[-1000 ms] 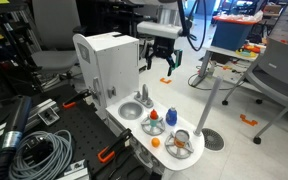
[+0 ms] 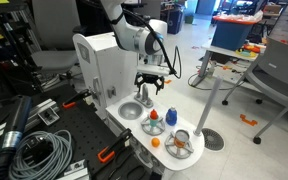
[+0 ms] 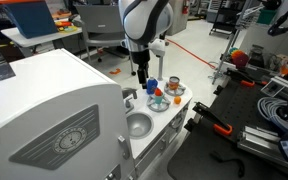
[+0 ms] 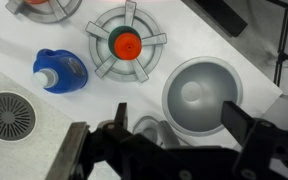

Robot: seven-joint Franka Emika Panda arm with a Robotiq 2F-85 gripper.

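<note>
My gripper hangs above the small toy sink's grey faucet, pointing down. In the wrist view the two dark fingers stand wide apart, and the gripper is open. Between and below them the faucet shows, apparently untouched. The round grey sink basin lies beside it. A blue bottle with a pale cap stands on the white counter. On one burner sits a dark green cup with a red-orange round thing in it.
A metal pot sits on the second burner, and an orange ball lies near the counter's front. The tall white cabinet rises close beside the gripper. A black table with coiled cable runs along the front.
My gripper has come down from well above the counter toward the faucet, shifting a little left in exterior view 1. The counter's objects have not moved.
</note>
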